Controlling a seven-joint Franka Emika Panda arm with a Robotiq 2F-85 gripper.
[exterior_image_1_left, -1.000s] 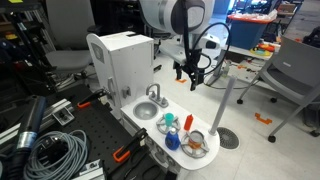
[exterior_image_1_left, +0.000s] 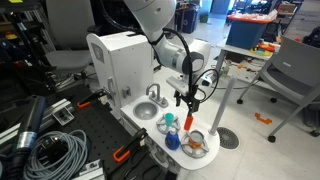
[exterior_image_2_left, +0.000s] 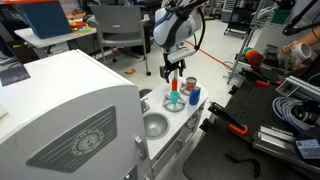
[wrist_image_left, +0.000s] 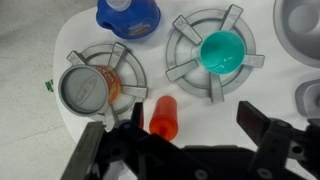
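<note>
My gripper (exterior_image_1_left: 184, 104) hangs over the white counter with its fingers apart and nothing between them. In the wrist view the gripper spans a red-orange bottle (wrist_image_left: 164, 118), which lies nearer the left finger (wrist_image_left: 122, 142) than the right finger (wrist_image_left: 262, 130). That left finger hides part of the grey burner beside the bottle. From the side, the bottle (exterior_image_2_left: 174, 84) stands upright on the counter below the gripper. A teal cup (wrist_image_left: 222, 52) sits on a round burner. In front of it is a blue container (wrist_image_left: 128, 15). A grey pot (wrist_image_left: 85, 90) with something orange stands on the other burner.
A sink (exterior_image_1_left: 147, 111) with a faucet (exterior_image_1_left: 153, 92) lies at the counter's left in exterior view 1. Beside it stands a tall white cabinet (exterior_image_2_left: 75, 115). A pale post (exterior_image_1_left: 223, 105) rises behind the counter. Bare counter shows to the right of the bottle in the wrist view.
The arm has come down over the last second, bringing my gripper from well above the counter to near the red-orange bottle. The objects on the counter have not visibly moved.
</note>
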